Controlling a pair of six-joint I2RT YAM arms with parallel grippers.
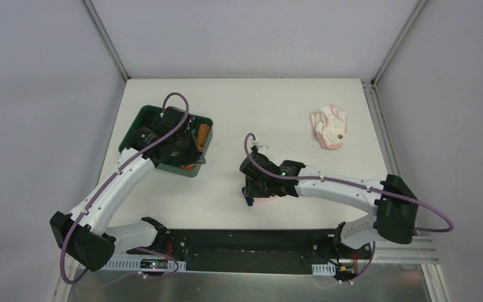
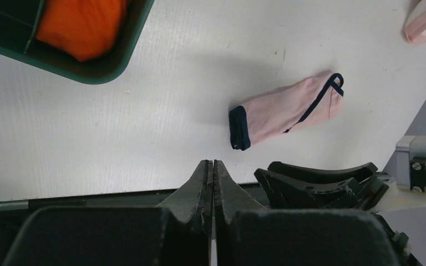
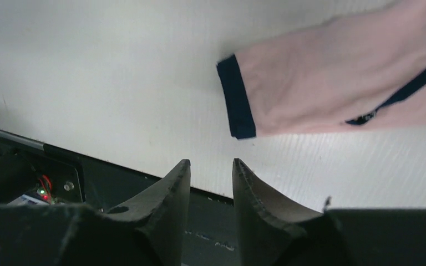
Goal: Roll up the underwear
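Pink underwear (image 2: 280, 111) with dark navy bands lies folded into a long flat strip on the table, slanting in the left wrist view. Its navy waistband end (image 3: 237, 98) shows clearly in the right wrist view; from the top most of the strip is hidden under the right arm. Above the strip, at its navy end, my right gripper is open with nothing between its fingers. My left gripper is shut, nothing showing between its fingertips, and hangs over the right edge of the green bin.
The divided green bin (image 1: 191, 172) at the left holds orange cloth (image 2: 83, 27) and other items. A white cloth with pink edging (image 1: 330, 126) lies at the back right. Between bin and underwear the table (image 1: 217, 195) is bare.
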